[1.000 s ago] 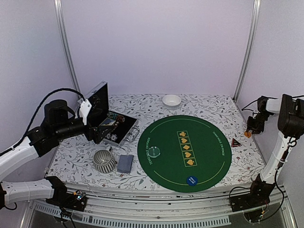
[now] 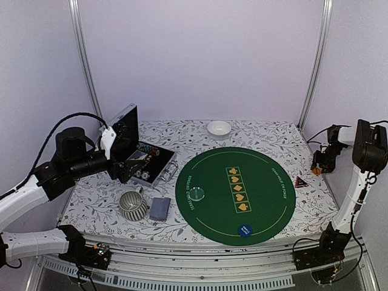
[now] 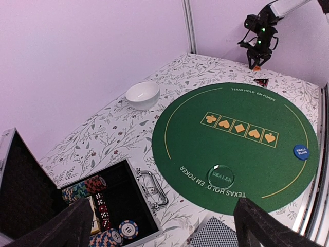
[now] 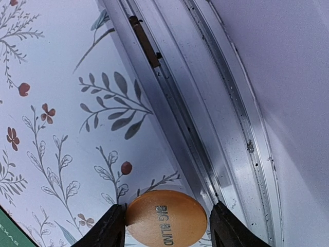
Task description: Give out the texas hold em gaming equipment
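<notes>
The orange big blind button (image 4: 165,218) lies at the table's right edge, between the fingertips of my right gripper, which is low over it; whether it grips cannot be told. The green poker mat (image 2: 212,170) carries a dealer button (image 2: 195,194) and a blue small blind button (image 2: 245,230). My left gripper is open above the left side of the table, near the open chip case (image 3: 141,216) holding chips and cards. A dark triangular piece (image 2: 301,182) lies beside the mat on the right.
A white bowl (image 2: 219,128) stands at the back. A striped pot (image 2: 133,206) and a grey card stack (image 2: 159,208) are at the front left. Walls border the table closely, with a rail along the right edge.
The right arm has shifted very slightly around the orange button at the right edge. The left arm and the things on the table are unchanged.
</notes>
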